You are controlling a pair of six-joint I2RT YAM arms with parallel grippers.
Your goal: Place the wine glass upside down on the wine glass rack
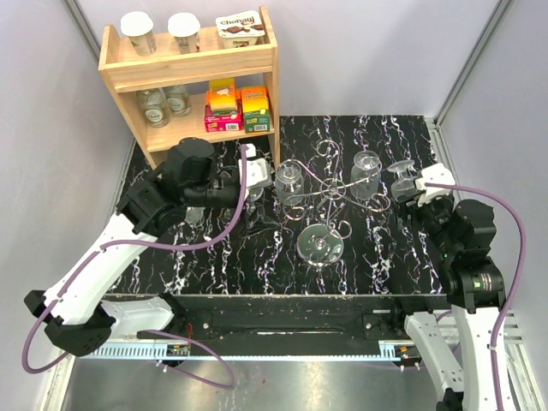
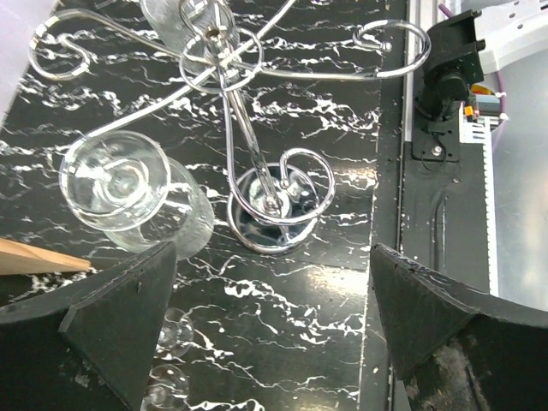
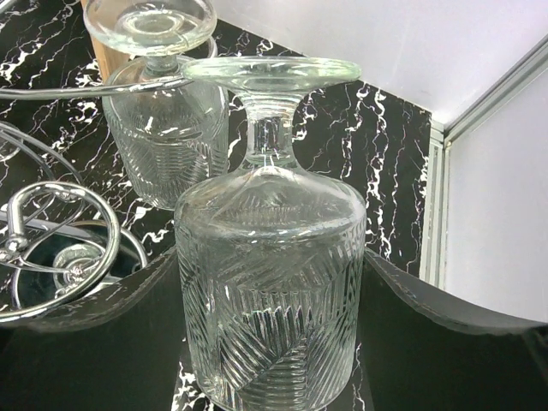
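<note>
An upside-down wine glass [image 3: 270, 282] with cut patterns stands between the right gripper's fingers, its foot uppermost. Both pads meet its bowl, and my right gripper [image 1: 406, 214] is shut on it, to the right of the rack. The metal wine glass rack [image 1: 329, 190] has curled wire arms on a round base. Two glasses hang upside down from it: one on the left arm [image 1: 289, 181], another on the back right [image 1: 366, 173]. My left gripper is open and empty, left of the rack's base.
A wooden shelf [image 1: 195, 68] with jars, boxes and cups stands at the back left. Small glasses [image 2: 167, 385] sit on the black marbled counter near the left gripper. A wall [image 3: 505, 171] closes in the right side. The counter's front middle is clear.
</note>
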